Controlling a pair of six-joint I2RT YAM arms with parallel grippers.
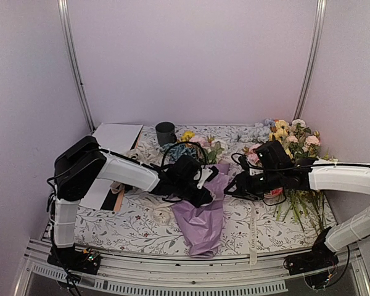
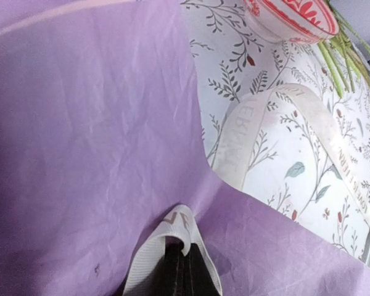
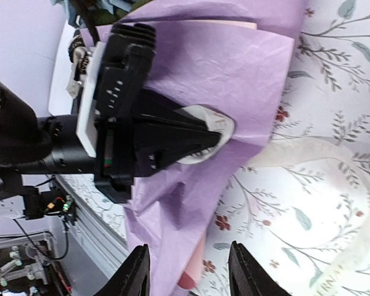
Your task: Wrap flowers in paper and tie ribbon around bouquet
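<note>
Purple wrapping paper lies in the middle of the table, also filling much of the left wrist view. My left gripper is down on it, shut on a looped white printed ribbon. Right of the paper a long pale ribbon lies loose on the cloth. My right gripper is just right of the paper, its fingertips apart with nothing seen between them. Fake flowers lie behind the paper, partly hidden by the left arm.
More flowers and long stems fill the right side, with a red-patterned bowl among them. A dark mug stands at the back, and flat boards lie at left. Patterned cloth is bare at the front left.
</note>
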